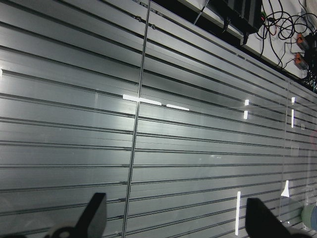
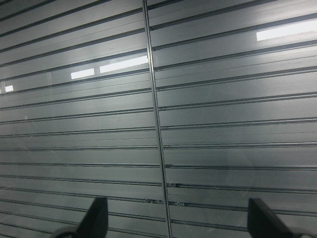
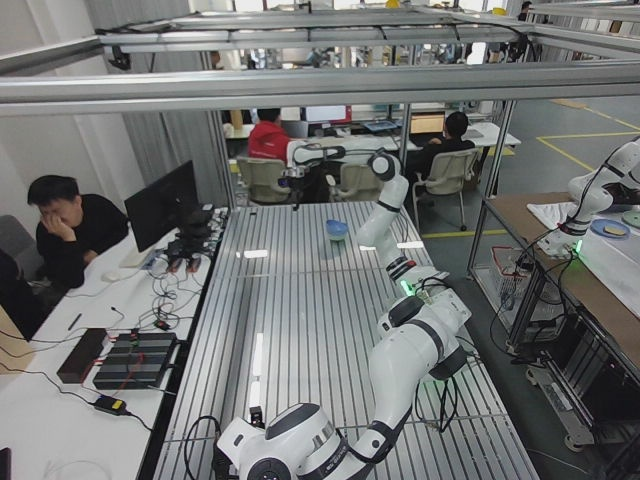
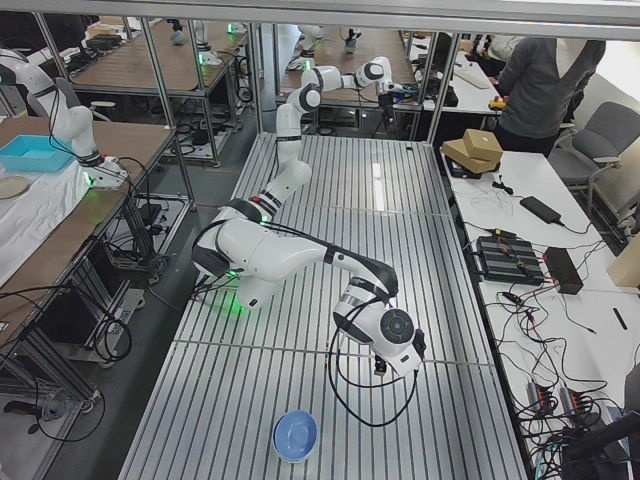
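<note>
A blue bowl (image 3: 336, 228) sits on the slatted metal table (image 4: 200, 420), also showing as a bowl (image 4: 295, 435) in the camera right view. My left gripper is above the table, its two fingers wide apart with nothing between them. My right gripper also hangs open over bare slats. In the camera left view the right gripper (image 3: 295, 190) is at the far end, a little left of the bowl; the near gripper is mostly cut off at the bottom.
A white desk (image 3: 60, 430) with monitor, cables and black power units (image 4: 510, 260) runs along one side, with a seated person beside it. Metal frame posts surround the table. Much of the tabletop between the arms is clear.
</note>
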